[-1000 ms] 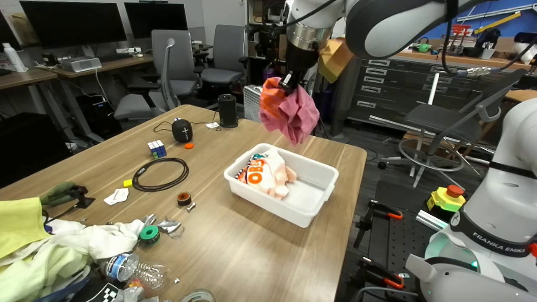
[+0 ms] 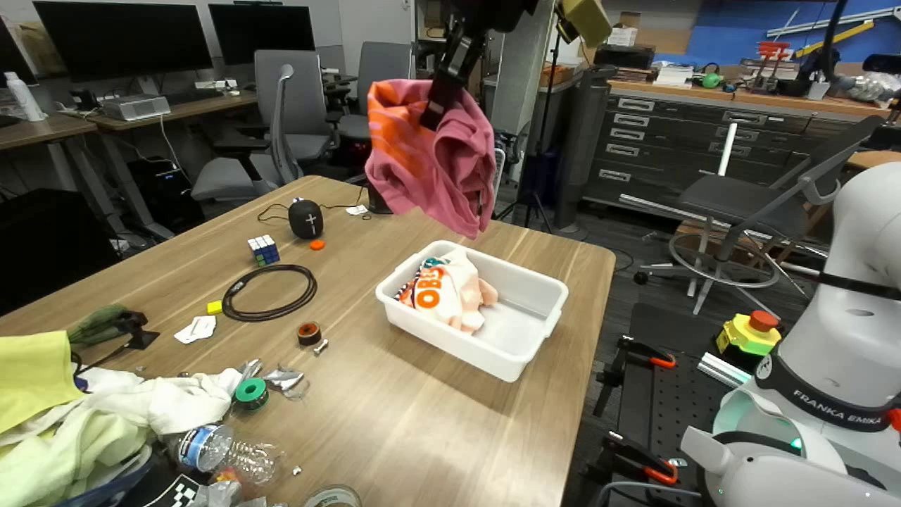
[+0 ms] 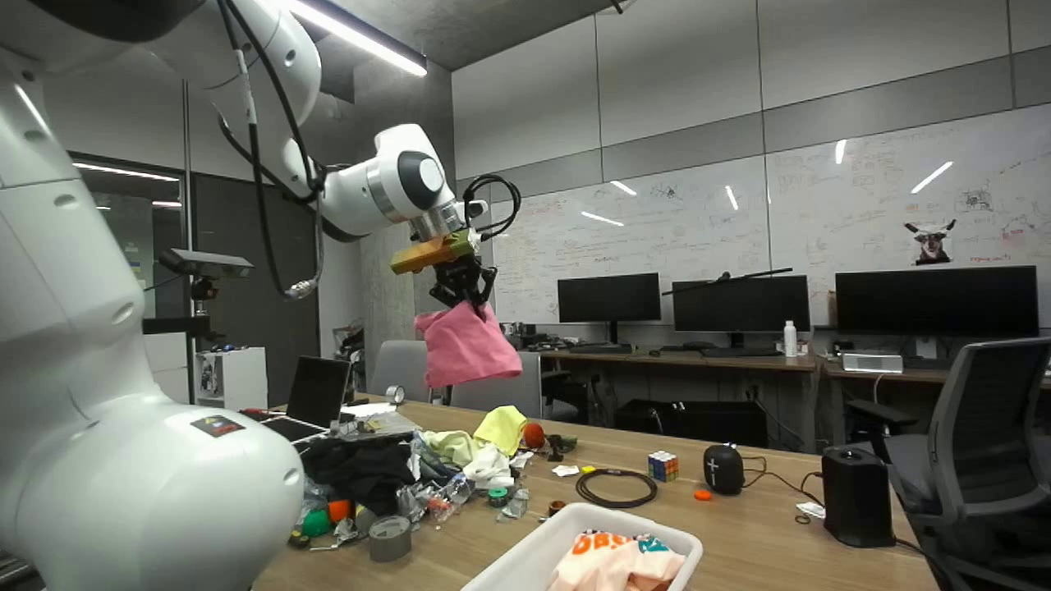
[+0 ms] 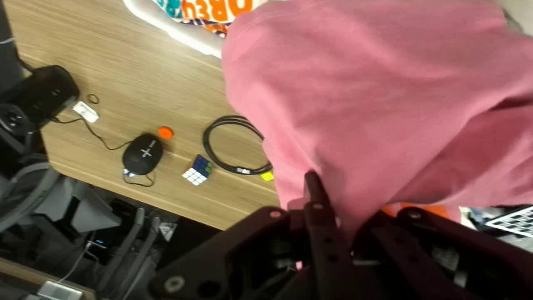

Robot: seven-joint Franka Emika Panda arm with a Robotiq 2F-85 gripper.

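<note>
A pink cloth with an orange patch hangs high above the table, gathered at its top in my gripper. In the wrist view the same pink cloth fills much of the right side, and my gripper is shut on a fold of it. On the table below stands a white bin, its right part bare. Inside the bin's left part lies a crumpled pale cloth with orange lettering. The cloth hangs clear of the bin in exterior view 1.
A black cable coil, a puzzle cube and a round black speaker sit left of the bin. A heap of cloths and a plastic bottle crowd the near left. Bare tabletop lies in front of the bin.
My gripper has moved up and to the left in exterior view 1, carrying the pink cloth with it. The bin and the cloth inside it have stayed put.
</note>
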